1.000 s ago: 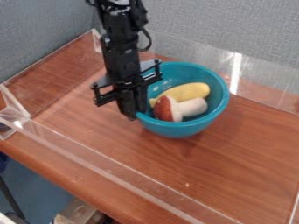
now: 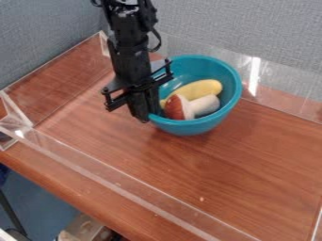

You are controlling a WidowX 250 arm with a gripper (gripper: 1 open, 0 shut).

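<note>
My black gripper (image 2: 141,105) hangs at the left side of a teal bowl (image 2: 212,126), its fingertips down at the bowl's left wall. Whether it grips the wall or only touches it is unclear. Inside the bowl lie a yellow elongated object (image 2: 201,88) and a white mushroom-like object with a red cap (image 2: 189,107), both partly within the bowl's right half.
The wooden table (image 2: 189,188) is clear in front and to the left of the bowl. Clear plastic walls edge the table, with grey padded panels behind. A floor and a box show beyond the lower left corner.
The bowl and its contents have shifted slightly, the bowl edging up and a little to the left over the last second. The gripper has moved only slightly.
</note>
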